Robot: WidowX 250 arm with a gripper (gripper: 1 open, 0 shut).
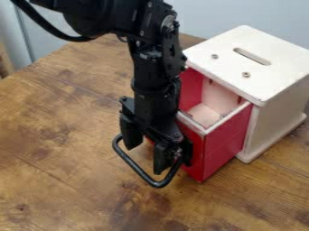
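My black gripper (151,144) hangs low over the wooden table, just left of a red-fronted drawer (221,144) that is pulled out of a white wooden cabinet (254,63). A black curved bar loops below the gripper. The drawer looks empty inside. The fingertips are dark, with a clear gap between them.
Bare wooden table (60,153) spreads to the left and in front. A pale wall stands behind, and the cabinet fills the upper right.
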